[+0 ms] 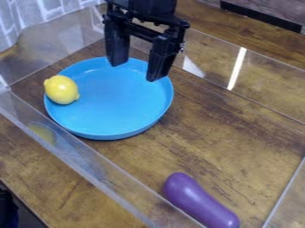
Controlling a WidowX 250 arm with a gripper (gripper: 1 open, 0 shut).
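My black gripper (pixel 137 58) hangs over the back part of a blue plate (pixel 110 107), its two fingers spread wide apart with nothing visible between them. A yellow lemon-like object (pixel 62 89) sits at the plate's left edge. A purple eggplant (pixel 198 198) lies on the wooden table at the bottom right, outside the plate.
Clear plastic walls border the wooden table (pixel 226 125) at the left and right. The table right of the plate is clear.
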